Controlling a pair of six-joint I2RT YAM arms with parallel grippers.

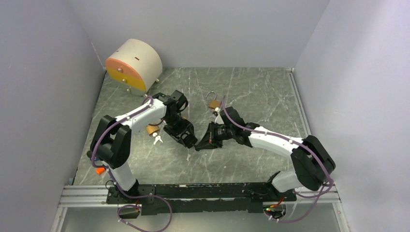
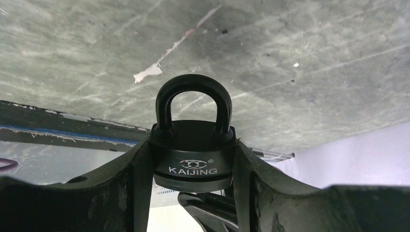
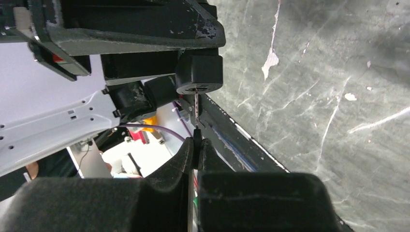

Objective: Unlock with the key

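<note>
A black KAIJING padlock (image 2: 192,154) sits between the fingers of my left gripper, its shackle upright and closed in the left wrist view. My right gripper is shut on the black head of a key (image 3: 196,108), whose thin metal blade reaches up to the keyhole on the underside of the black padlock (image 3: 199,72); how deep it is in cannot be told. From above, both grippers meet near the middle of the grey table (image 1: 256,92).
A brass padlock (image 1: 214,104) lies behind the right arm. Another brass padlock (image 1: 152,129) and loose keys (image 1: 157,138) lie left of the left gripper. A rounded box (image 1: 134,65) stands back left. Walls surround the table; its back right is clear.
</note>
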